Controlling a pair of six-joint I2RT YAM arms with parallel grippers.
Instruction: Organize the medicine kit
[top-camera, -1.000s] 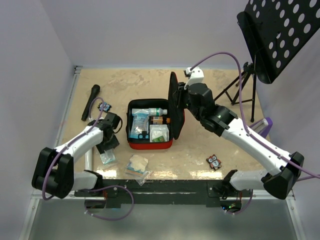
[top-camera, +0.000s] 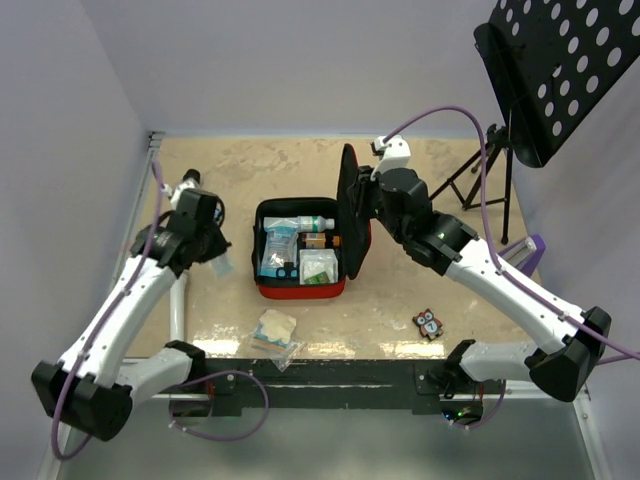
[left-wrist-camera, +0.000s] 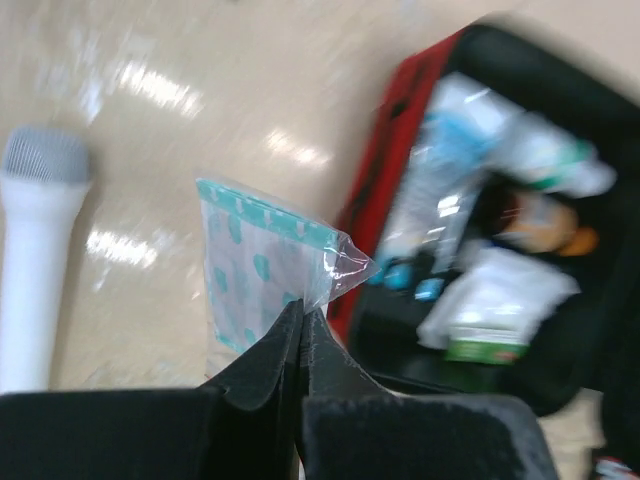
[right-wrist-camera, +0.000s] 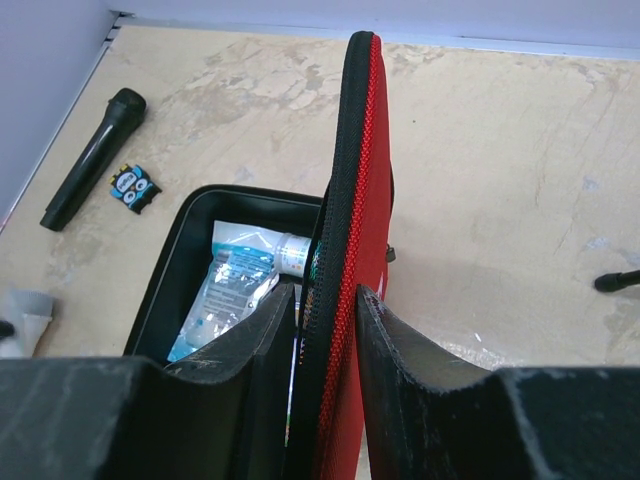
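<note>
A clear packet with a teal edge and teal spots (left-wrist-camera: 260, 255) hangs from the fingertips of my left gripper, which is shut on its corner. In the top view this packet is a pale blur left of the medicine kit. The red and black kit (top-camera: 302, 292) stands open, holding a blue-and-clear bag (top-camera: 280, 250), a white bottle (top-camera: 312, 224), an amber bottle (top-camera: 316, 240) and a white packet with green (top-camera: 318, 266). Its lid (right-wrist-camera: 370, 200) stands upright, with my right gripper shut on the lid's edge.
A beige packet in a clear bag (top-camera: 275, 328) lies in front of the kit. A white microphone (left-wrist-camera: 40, 240) is at the left and a black one (right-wrist-camera: 95, 160) behind it. An owl-like item (top-camera: 428, 324) lies front right; a tripod (top-camera: 480, 170) stands back right.
The spotted packet has come up off the table in my left gripper, the left arm rising and blurred with motion. My right arm has stayed at the lid.
</note>
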